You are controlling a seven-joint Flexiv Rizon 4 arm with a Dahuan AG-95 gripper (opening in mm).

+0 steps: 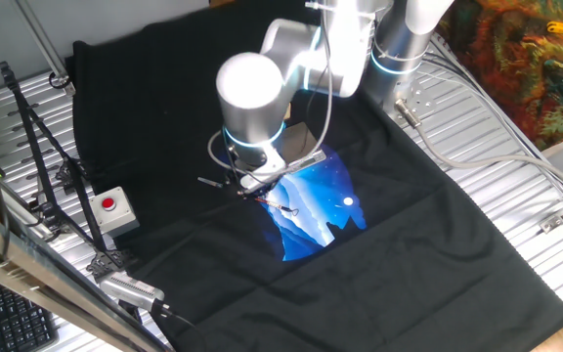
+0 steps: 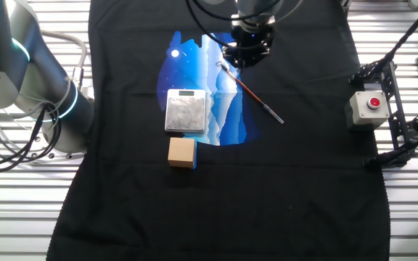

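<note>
My gripper is low over the blue picture sheet, near the hooked end of a thin red-and-silver tool. In exterior view 1 the dark gripper covers the middle of this tool, whose hooked end shows on the sheet. I cannot make out whether the fingers are open or shut, or whether they touch the tool. A silver scale lies on the sheet, with a small cardboard box just beyond its edge. The arm hides most of the box in exterior view 1.
A red-button box stands at the cloth's side by a black frame. Cables hang loosely around the arm. Wide stretches of the black cloth are bare.
</note>
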